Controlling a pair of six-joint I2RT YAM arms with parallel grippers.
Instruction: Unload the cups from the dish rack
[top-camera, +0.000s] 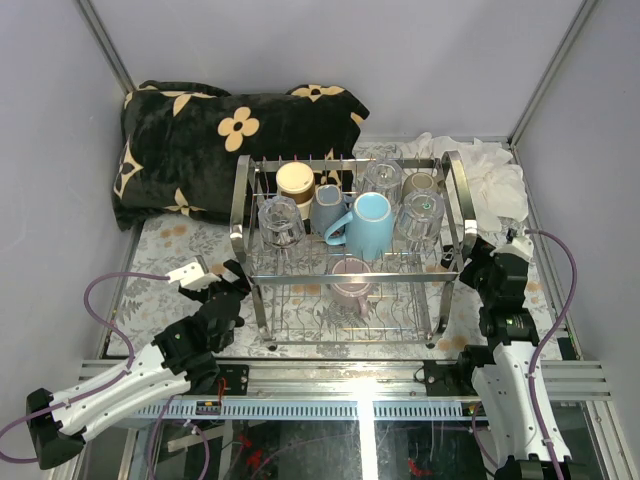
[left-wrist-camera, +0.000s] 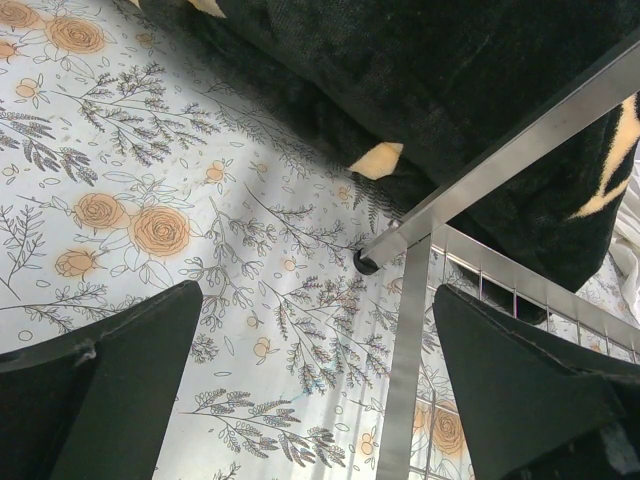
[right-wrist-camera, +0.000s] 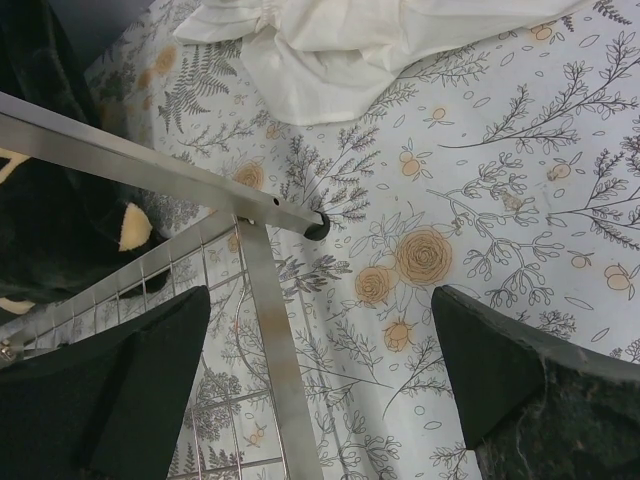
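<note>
A steel dish rack (top-camera: 361, 277) stands mid-table. Its upper level holds several upside-down clear glasses (top-camera: 280, 221), a cream-and-brown cup (top-camera: 295, 180), a grey-blue cup (top-camera: 326, 207), a light blue mug (top-camera: 369, 226) and a taupe cup (top-camera: 418, 182). A pink mug (top-camera: 351, 286) is on the lower level. My left gripper stands open at the rack's left side, empty, over the cloth beside the frame. My right gripper is open at the right side, likewise empty, beside the rack's steel bar (right-wrist-camera: 280, 360).
A dark patterned cushion (top-camera: 200, 150) lies behind and left of the rack. White crumpled fabric (top-camera: 490, 175) lies at the back right. The floral surface (top-camera: 175, 250) is clear to the left of the rack, with walls around the workspace.
</note>
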